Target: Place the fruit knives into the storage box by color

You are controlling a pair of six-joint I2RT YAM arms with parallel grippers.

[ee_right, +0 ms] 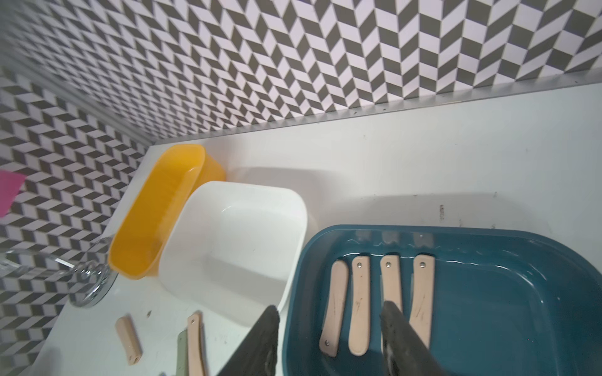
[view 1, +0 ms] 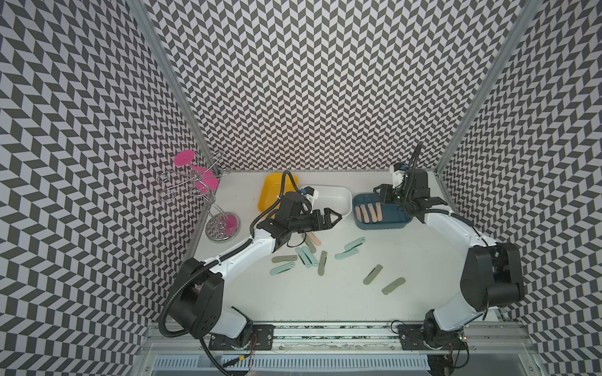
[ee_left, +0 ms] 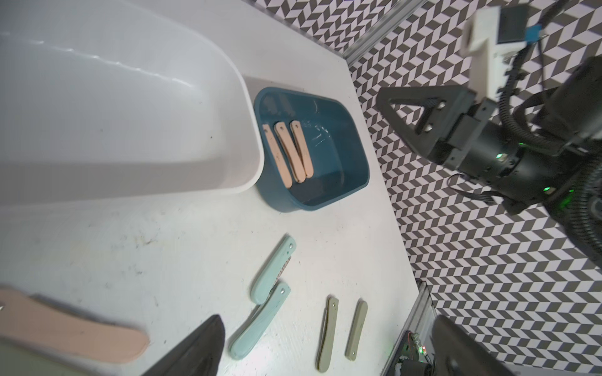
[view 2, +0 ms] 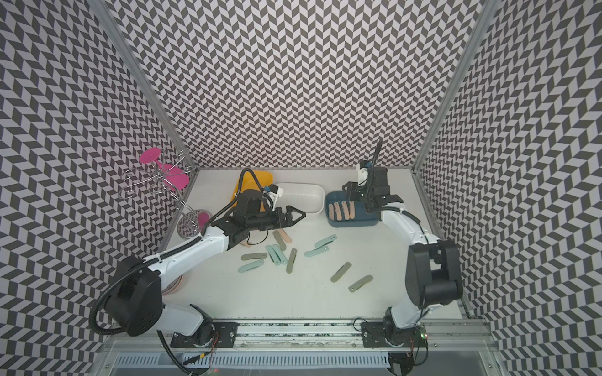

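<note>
Several pink knives [ee_right: 360, 305] lie side by side in the blue box [ee_right: 489, 230]. My right gripper hangs over that box's near part, fingers apart with nothing seen between them. My left gripper is open above the table, in front of the white box [ee_left: 244, 153], holding nothing. Loose on the middle of the table lie several teal knives [ee_left: 269, 272], olive knives [ee_left: 328, 332] and pink knives [ee_left: 75, 332].
A yellow box [ee_right: 144, 213] stands left of the white box. A wire rack with pink discs [view 1: 185, 158] stands at the far left. The table's front right and back strip are mostly clear.
</note>
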